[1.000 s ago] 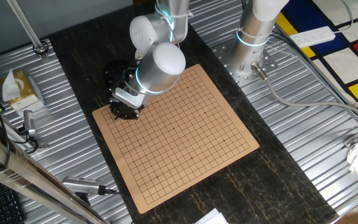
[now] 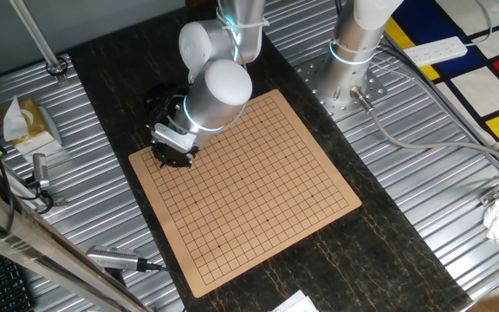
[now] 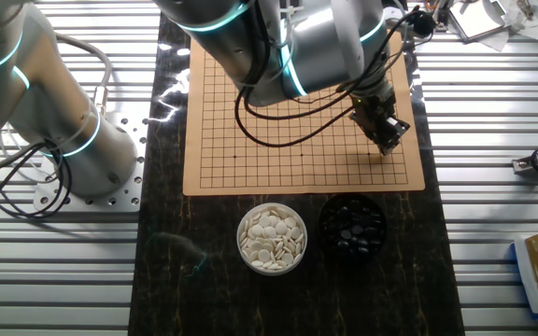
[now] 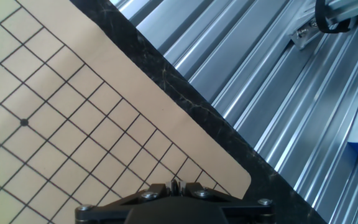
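Note:
A tan board with a black grid lies on the dark marbled table; no stones show on its visible part. In the wrist view, my gripper is over a board corner, its fingertips drawn together. A small shiny bit shows at the tips, but whether it is a stone or the fingers' own metal I cannot tell. Exterior view 2 has the gripper low over the board's near right corner. Beside the board stand a white bowl of white stones and a black bowl of black stones.
Ribbed metal decking flanks the table. A tissue box stands at the left, with a clamp-like metal part below it. The robot's base is at the back right. Most of the board is clear.
In exterior view 1, the arm's lower part and gripper have shifted very slightly to the left. The board has stayed put.

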